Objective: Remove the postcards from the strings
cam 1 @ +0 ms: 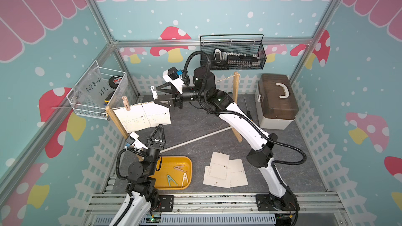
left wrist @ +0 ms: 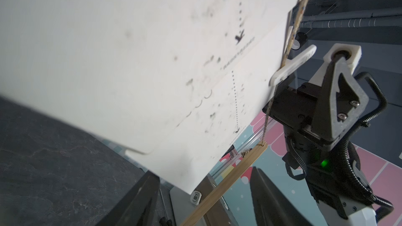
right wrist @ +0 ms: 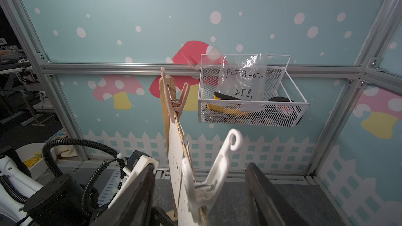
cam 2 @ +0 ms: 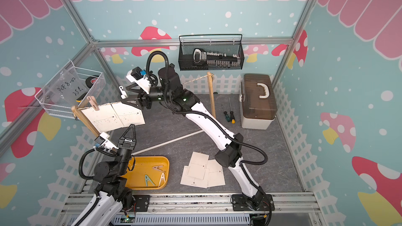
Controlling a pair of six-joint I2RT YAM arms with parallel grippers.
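Two white postcards (cam 1: 157, 114) (cam 1: 132, 119) hang side by side from the string (left wrist: 299, 12). A white clip (right wrist: 217, 180) grips the string at the nearer card, and a pink clip (right wrist: 173, 100) is farther along, by the wooden post. My right gripper is open, its fingers on either side of the white clip with gaps visible. Below the cards, my left gripper (cam 1: 160, 127) stands open, pointing up; in the left wrist view a card's lower corner (left wrist: 184, 180) appears between its fingers, and contact cannot be judged.
Several cards (cam 1: 218, 165) lie on the front floor. A yellow tray (cam 1: 189, 171) holds several clips, close to the left arm. Wooden posts (cam 1: 235, 85) stand at both string ends, with a white rod (cam 1: 196, 139) low between them. A toolbox (cam 1: 276, 100) stands right.
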